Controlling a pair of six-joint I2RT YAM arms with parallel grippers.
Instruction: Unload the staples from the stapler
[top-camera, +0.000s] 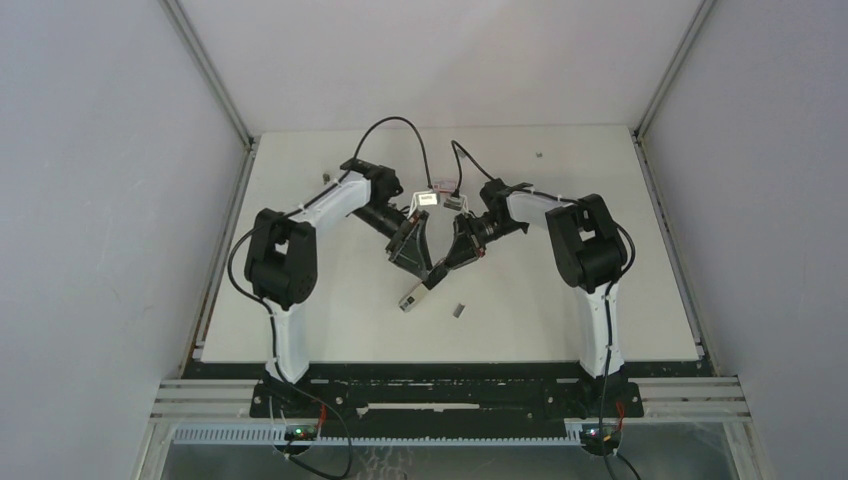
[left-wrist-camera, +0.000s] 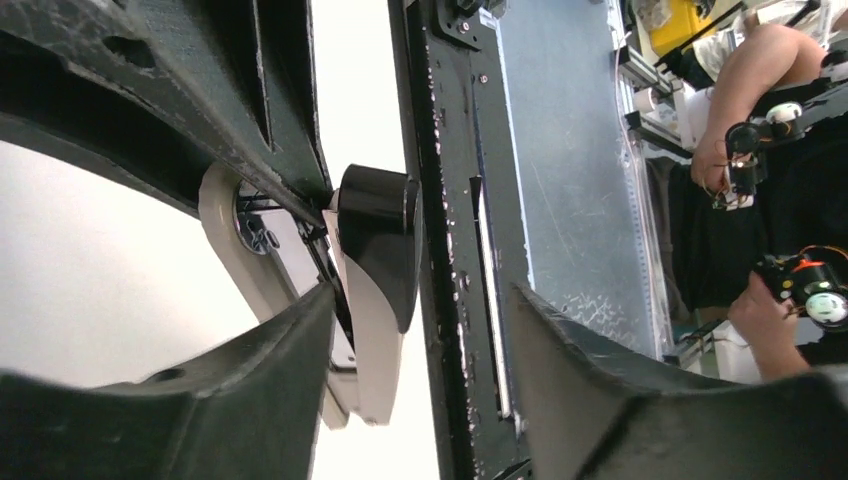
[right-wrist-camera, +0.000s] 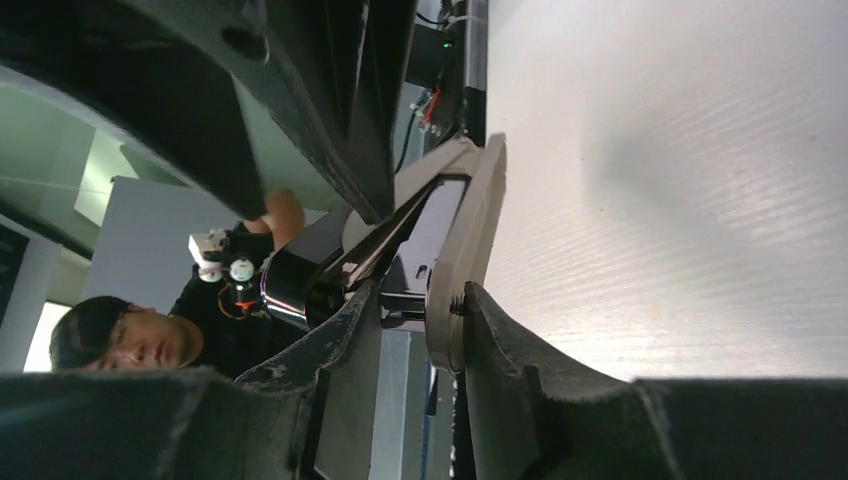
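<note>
The stapler (top-camera: 412, 299) is held over the table between both arms, its jaws partly apart. In the left wrist view its black-capped upper arm (left-wrist-camera: 378, 250) stands near my left gripper, whose fingers are wide apart and not clamped on it. My right gripper is shut on the front end of the stapler, with the pale base (right-wrist-camera: 470, 245) pinched between its fingertips. The black cap (right-wrist-camera: 290, 280) hangs to the left of them. Any staples inside the magazine cannot be made out.
A small grey strip (top-camera: 458, 310) lies on the table just right of the stapler. A pinkish box (top-camera: 445, 185) sits behind the grippers, and a small dark item (top-camera: 327, 178) is at the back left. Both sides of the white table (top-camera: 600, 330) are largely bare.
</note>
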